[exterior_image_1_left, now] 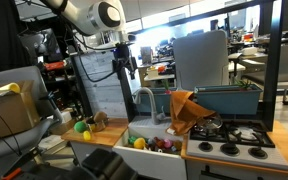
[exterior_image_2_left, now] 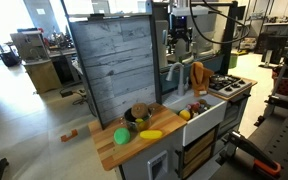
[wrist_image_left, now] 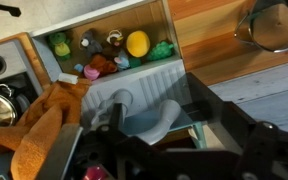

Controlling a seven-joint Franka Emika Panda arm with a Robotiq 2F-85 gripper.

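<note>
High above the counter, my gripper (exterior_image_1_left: 131, 70) points downward beside the grey board wall. Its dark fingers stand apart in the wrist view, with nothing held between them. Below lies a white sink (wrist_image_left: 176, 70) containing several small toys, among them a yellow one (wrist_image_left: 138, 43) and a green one (wrist_image_left: 161, 52). A curved pale faucet (wrist_image_left: 164, 117) rises at the sink's back edge. Beside it an orange-brown cloth (exterior_image_1_left: 187, 108) hangs over the edge of a blue-green box (exterior_image_1_left: 229, 100).
On the wooden counter (exterior_image_2_left: 112, 153) left of the sink are a pot (exterior_image_2_left: 140, 112), a green ball (exterior_image_2_left: 121, 134) and a yellow object (exterior_image_2_left: 150, 134). A stove (exterior_image_1_left: 234, 151) with a metal pan (exterior_image_1_left: 207, 128) occupies the right side. The board wall (exterior_image_2_left: 114, 80) stands behind the counter.
</note>
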